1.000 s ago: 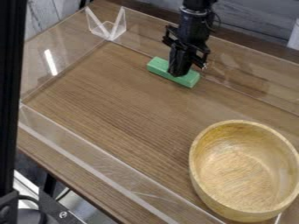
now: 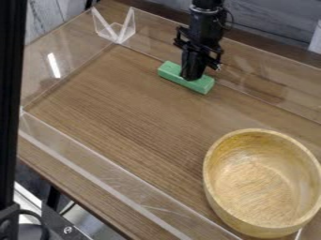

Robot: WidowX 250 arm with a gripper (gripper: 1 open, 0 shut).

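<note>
A black gripper [image 2: 191,69] on its arm hangs from the top centre, its tip down at a green block [image 2: 197,82] lying on the wooden table [image 2: 113,141]. The tip covers part of the block's upper middle; whether it touches the block is hard to tell. The fingers look close together, shut, with nothing clearly visible between them.
A large cream round bowl [image 2: 260,184] fills the lower right. A small clear, white-edged object [image 2: 114,26] stands at the upper left. The middle and left of the table are bare. Clear edging runs along the table's left and front sides, with cables at the bottom left.
The gripper and arm have shifted very slightly to the left; the green block looks unmoved.
</note>
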